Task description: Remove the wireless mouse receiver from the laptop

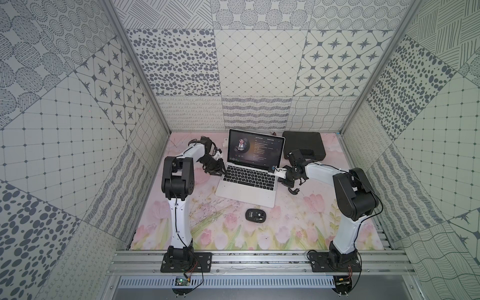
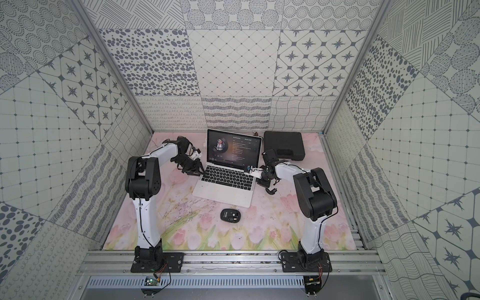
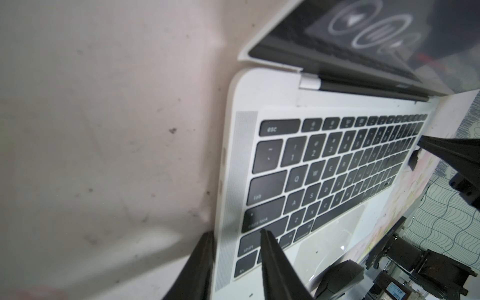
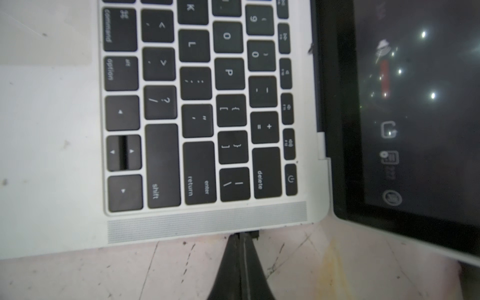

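Observation:
The open silver laptop (image 1: pixel 248 182) stands in the middle of the table. My left gripper is at its left side, one finger by the outer edge and the other over the keyboard, with the laptop's edge between them. My right gripper is at the right side, fingertips together at a small black piece (image 4: pixel 253 234), apparently the receiver, sticking out from the edge; whether they grip it is hidden. A black mouse (image 1: pixel 255 215) lies in front of the laptop.
A black case (image 1: pixel 303 142) lies behind my right gripper at the back right. The front of the table is clear apart from the mouse.

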